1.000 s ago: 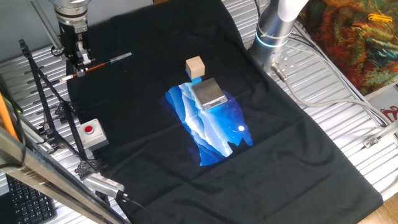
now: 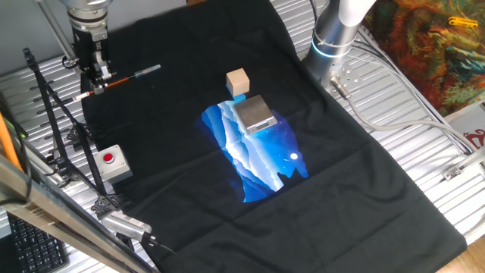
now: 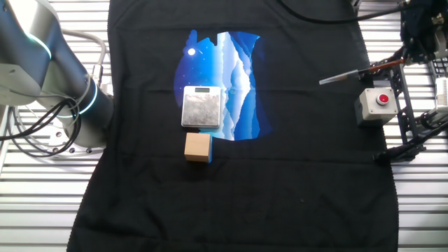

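In exterior view 1 my gripper points down at the upper left, beside the black rack. Its fingertips are at a long, thin brush-like stick with an orange-brown middle and a pale outer end. The frames are too small to show whether the fingers are closed around the stick. A wooden block lies near the middle of the black cloth. Beside it, a flat silver scale rests on a blue-and-white mountain picture. From exterior view 2, the stick reaches from the rack side over the cloth.
A grey box with a red button stands by the black rack. Opposite is the robot's base, with cables beside it. Much of the black cloth lies bare around the picture and block.
My gripper looks unchanged at its fingertips beside the stick. The block, scale and picture have stayed in place.
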